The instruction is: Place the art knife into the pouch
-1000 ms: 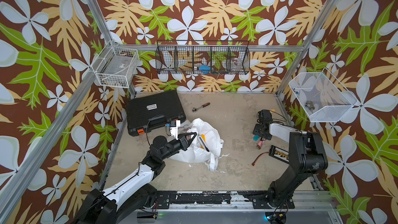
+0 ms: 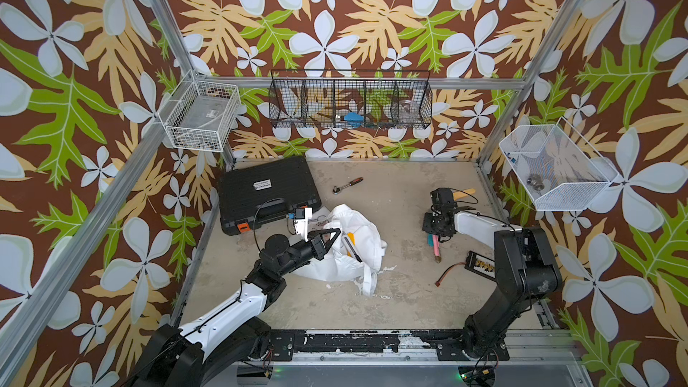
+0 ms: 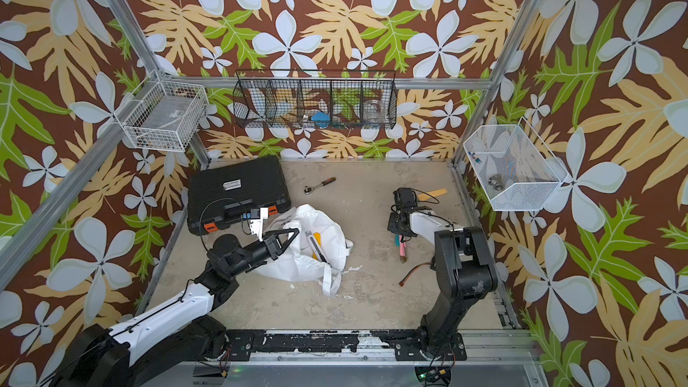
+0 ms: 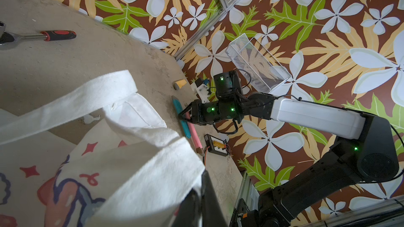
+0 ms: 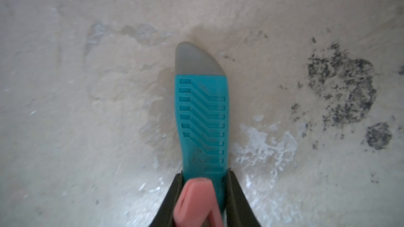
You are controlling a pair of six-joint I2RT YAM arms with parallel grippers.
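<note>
A white fabric pouch (image 2: pixel 369 236) with printed figures lies on the left half of the table. My left gripper (image 2: pixel 335 236) is shut on a fold of its edge; in the left wrist view the white cloth (image 4: pixel 168 176) runs into the dark fingers. In the right wrist view, a teal tool with a grey end, seemingly the art knife (image 5: pixel 202 113), sits between the fingertips of my right gripper. Close to the camera, a pink piece (image 5: pixel 197 201) overlaps it, and both run through that grip. Any blade is hidden.
Inside the pouch's opening lie a yellow item (image 2: pixel 351 237) and a dark pen-like item (image 2: pixel 352 248). A black case (image 2: pixel 268 186) and a ratchet (image 2: pixel 349 185) are behind. A battery-like box (image 2: pixel 481 263) sits at right. Bare tabletop separates the pouch from my right gripper.
My right gripper has shifted to the left, and the teal and pink pieces have come along with it. The left arm and pouch look unchanged.
</note>
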